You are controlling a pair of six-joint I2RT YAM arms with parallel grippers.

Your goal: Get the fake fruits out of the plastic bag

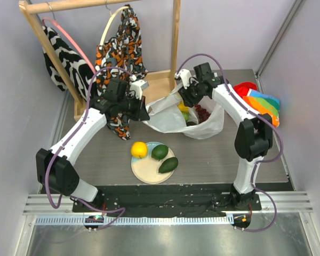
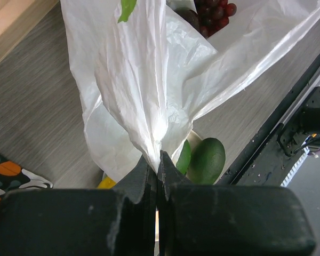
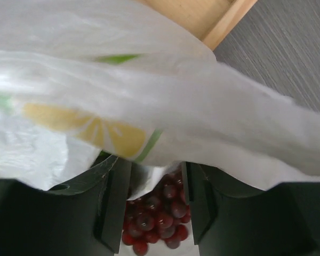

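The white plastic bag [image 1: 168,124] lies spread open across the back middle of the table. My left gripper is shut on the bag's gathered edge and pulls it taut. Over the bag's back rim is my right gripper [image 1: 185,102], close to a yellow fruit [image 1: 182,107]. In the right wrist view its fingers [image 3: 117,202] stand apart, a bag fold crosses their tips, and whether they grip anything is unclear. Dark red grapes [image 3: 152,218] show beyond them inside the bag. A green fruit [image 1: 185,116] and a dark one [image 1: 191,123] also lie in the bag.
A cream plate [image 1: 144,173] at the front holds an orange-yellow fruit [image 1: 139,149] and two green avocados [image 1: 168,165]. The wooden rack [image 1: 175,42] with hanging bags stands behind left. A colourful cloth [image 1: 264,104] lies at the right. Front right table is clear.
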